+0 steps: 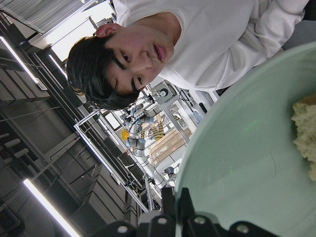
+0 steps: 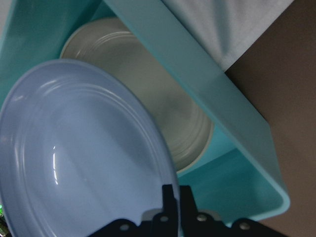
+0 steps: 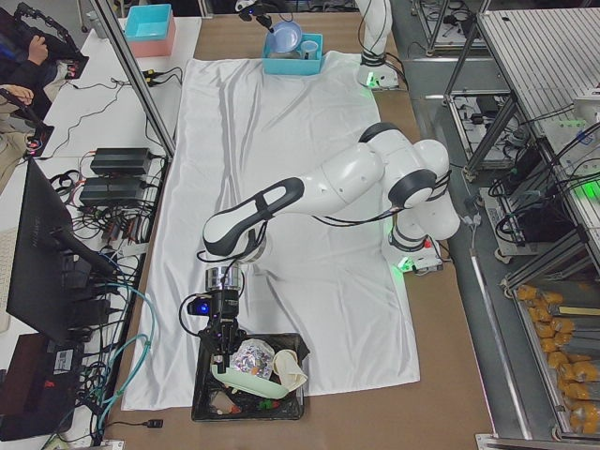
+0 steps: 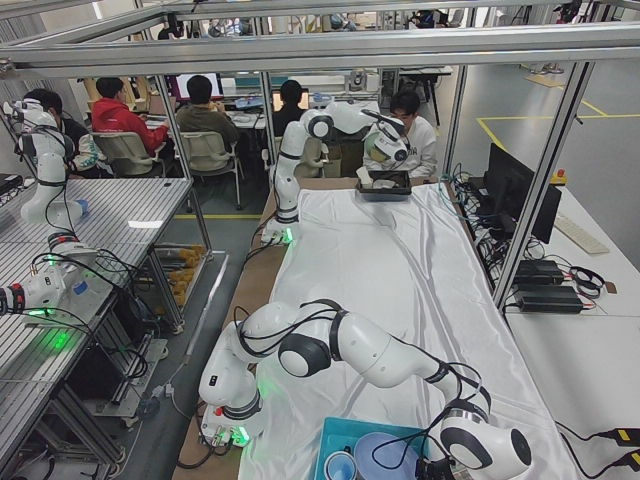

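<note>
My left gripper is shut on the rim of a pale green dish (image 1: 237, 163) with a bread-like piece (image 1: 306, 136) at its edge; the camera left view shows the dish tilted over a black bin (image 3: 202, 405) holding foil and a cream item. My right gripper is shut on the rim of a blue plate (image 2: 79, 138), which is over a teal box (image 2: 232, 182); a greyish plate (image 2: 158, 98) lies in that box under it.
A white cloth (image 3: 300, 253) covers the middle of the table, mostly clear. A cup (image 4: 340, 466) stands in the teal box. A person (image 4: 405, 140) sits behind the black bin.
</note>
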